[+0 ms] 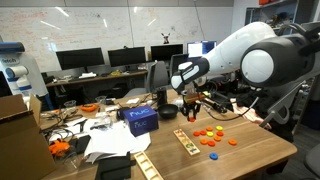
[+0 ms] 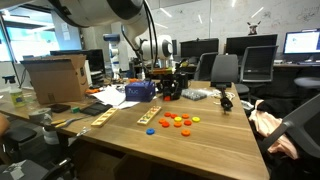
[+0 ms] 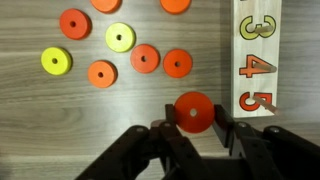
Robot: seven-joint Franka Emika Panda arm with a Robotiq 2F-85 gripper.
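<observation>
In the wrist view my gripper is shut on an orange-red disc (image 3: 194, 112), which is held between its two fingertips. A pale wooden number board (image 3: 240, 60) stands just right of the held disc, with the numerals 3, 4 and 5 and thin pegs showing. Loose discs lie on the table to the left and above, among them a yellow disc (image 3: 56, 61) and an orange disc (image 3: 102, 73). Exterior view 1 has the gripper (image 1: 190, 112) above the table, beyond the number board (image 1: 187, 142) and close to the scattered discs.
A blue box (image 1: 141, 121) and white papers (image 1: 105, 141) lie left of the board. Another wooden board (image 1: 147, 166) is nearer the table's front. A large cardboard box (image 1: 22, 145) stands at far left. Bare table (image 1: 245, 155) shows at the right.
</observation>
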